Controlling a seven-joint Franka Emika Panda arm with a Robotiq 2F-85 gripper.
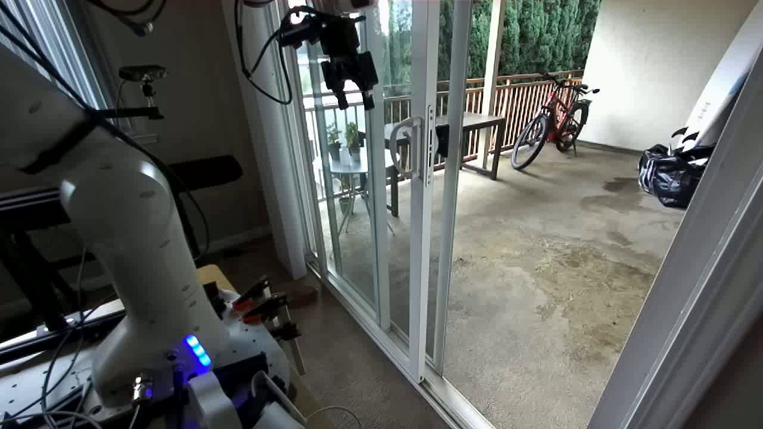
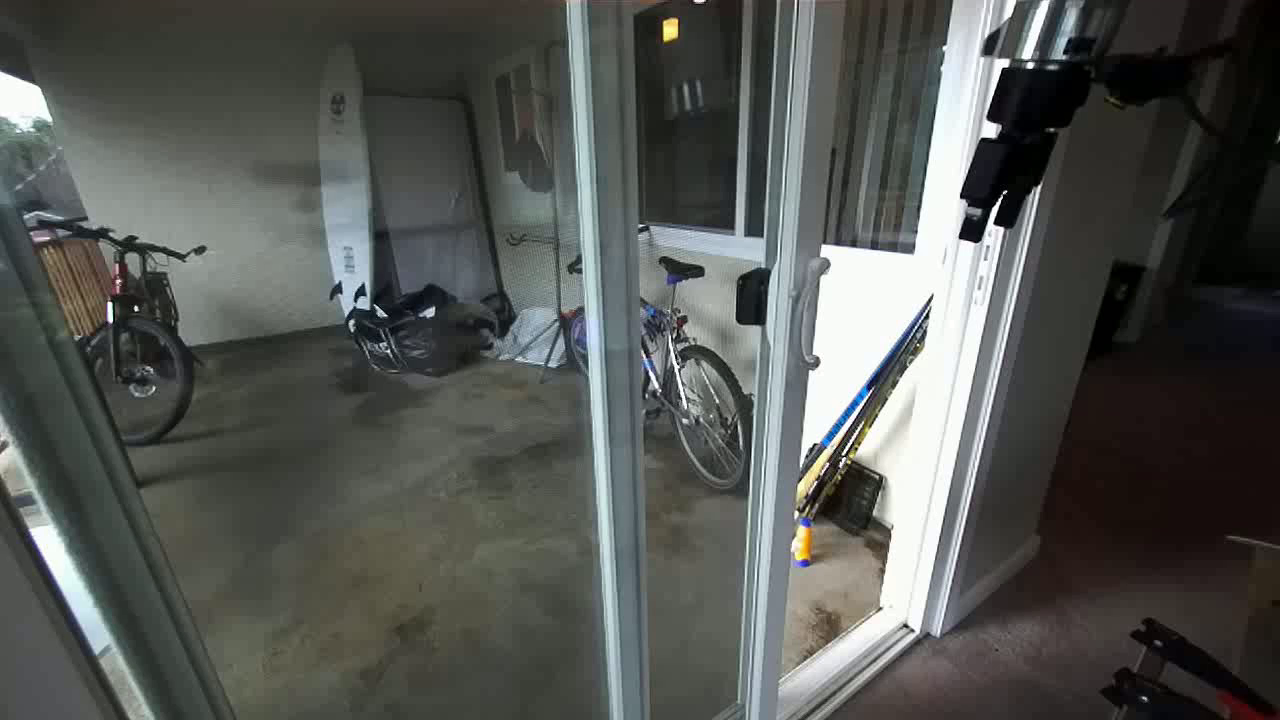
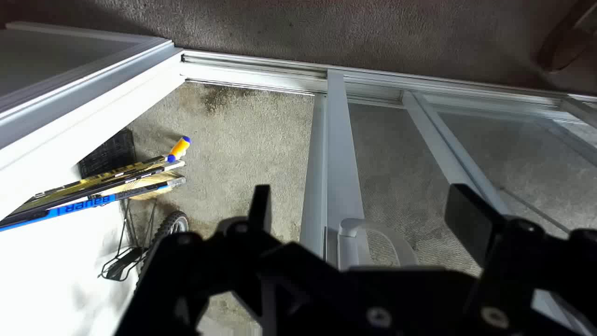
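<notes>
A white-framed sliding glass door stands part open, with a gap between its handle edge and the jamb. Its pale curved handle is on the room side; exterior view 2 also shows the handle. My black gripper points downward, higher in that first view than the handle. In exterior view 2 the gripper appears near the jamb. From the wrist, the gripper is open, its fingers wide apart. The handle shows beyond them, partly hidden by the gripper body; no grip on it is visible.
Outside, a concrete patio holds a red bicycle and a table. Hockey sticks lean near the jamb, just beyond the opening. The floor track runs along the sill. Cables hang by the arm.
</notes>
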